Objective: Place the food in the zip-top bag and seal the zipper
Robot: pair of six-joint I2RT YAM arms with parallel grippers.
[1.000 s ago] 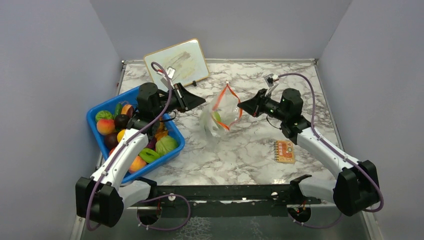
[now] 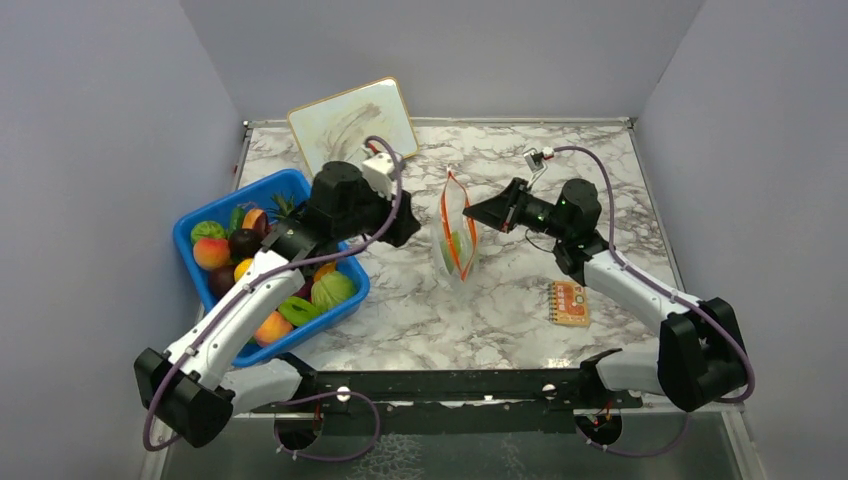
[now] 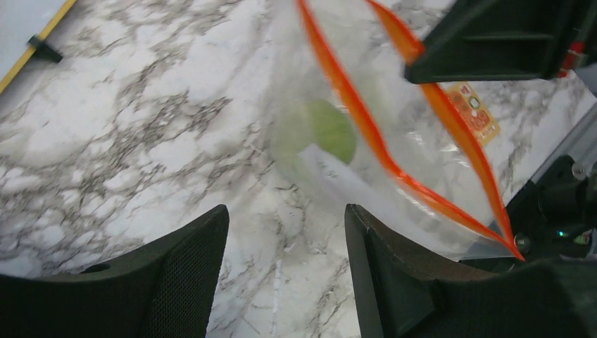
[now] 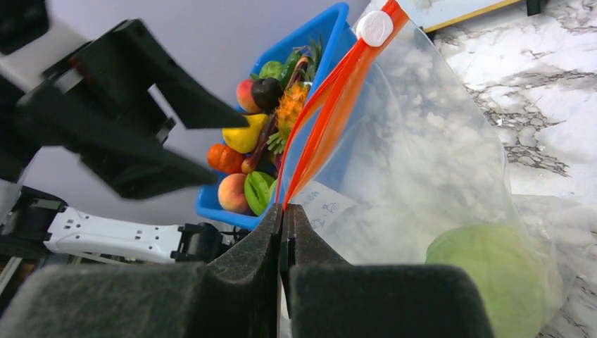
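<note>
The clear zip top bag [image 2: 441,245] hangs upright over the middle of the table, its orange-edged mouth parted. A round pale green food item [image 4: 486,271] lies inside, low in the bag. My right gripper is shut on the orange zipper edge [image 4: 329,116] at one side of the mouth; a white slider [image 4: 374,28] sits at that edge's far end. Left of the bag, my left gripper [image 2: 408,236] stands open and apart from it. Between its fingers only bare marble shows in the left wrist view.
A blue basket [image 2: 186,243] full of fruit and vegetables stands at the left, partly under the left arm. Behind it leans a whiteboard [image 2: 345,112]. An orange notebook [image 2: 570,303] lies at the right. The table's front middle is clear.
My left gripper has moved right and slightly down, turning as it came closer to the bag. The bag has swung right and its mouth has narrowed. The right gripper has shifted slightly left.
</note>
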